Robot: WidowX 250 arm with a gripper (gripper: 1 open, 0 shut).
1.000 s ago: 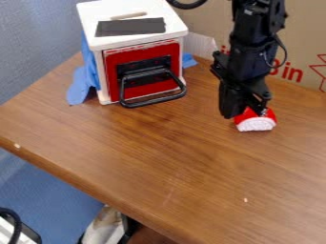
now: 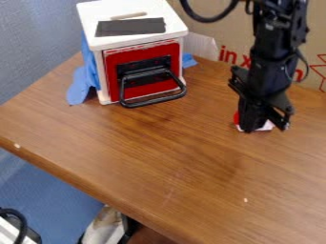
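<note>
The black gripper point(image 2: 265, 116) reaches down at the right of the table, low over a small red-and-white object point(image 2: 262, 127). That object is mostly hidden behind the fingers, and whether they are closed on it cannot be made out.
A white box with a red front point(image 2: 143, 59) and a black handle stands at the back left on a blue cloth point(image 2: 79, 88). A cardboard panel point(image 2: 308, 38) stands behind. The front and middle of the wooden table point(image 2: 140, 172) are clear.
The gripper has come lower and slightly right, over the red-and-white object, and now covers most of it.
</note>
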